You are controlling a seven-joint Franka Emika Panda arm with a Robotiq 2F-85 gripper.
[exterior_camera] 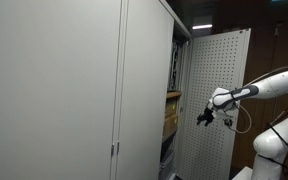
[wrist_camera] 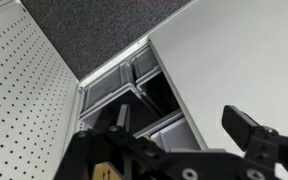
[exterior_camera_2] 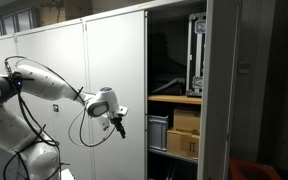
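Observation:
My gripper (exterior_camera_2: 117,124) hangs in the air in front of the white cabinet door (exterior_camera_2: 117,60), its fingers wide apart. In the wrist view, dark fingers (wrist_camera: 246,130) stand to either side with nothing held between them. Past them is the cabinet opening, where grey bins (wrist_camera: 145,64) show low down beside the pale door. Exterior view 1 places the gripper (exterior_camera: 206,117) before the perforated panel (exterior_camera: 216,75); whether it touches anything there cannot be told.
Inside the open cabinet, cardboard boxes (exterior_camera_2: 185,122) and a grey bin (exterior_camera_2: 157,131) stand below a wooden shelf (exterior_camera_2: 176,99). The dark carpet (wrist_camera: 104,28) shows clear beyond the cabinet's bottom edge. The tall door edges bound the opening.

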